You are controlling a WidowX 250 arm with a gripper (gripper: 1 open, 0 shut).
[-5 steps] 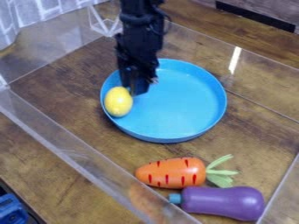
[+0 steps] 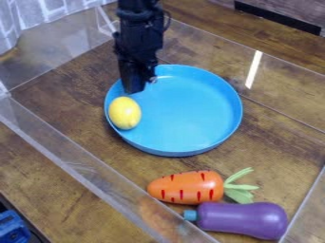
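My gripper (image 2: pixel 132 78) hangs above the upper left rim of the blue plate (image 2: pixel 185 112), higher than the yellow egg-shaped toy (image 2: pixel 124 112) and apart from it. The toy lies on the plate at its left side. The dark fingers are small and blurred, so how far apart they stand is unclear.
An orange toy carrot (image 2: pixel 191 187) with green leaves and a purple toy eggplant (image 2: pixel 244 220) lie at the lower right of the wooden surface. Clear walls border the area, and a blue object (image 2: pixel 13 228) sits at the lower left corner. The surface left of the plate is bare.
The gripper has risen away from the yellow toy toward the back and left. The yellow toy has shifted slightly left with the plate.
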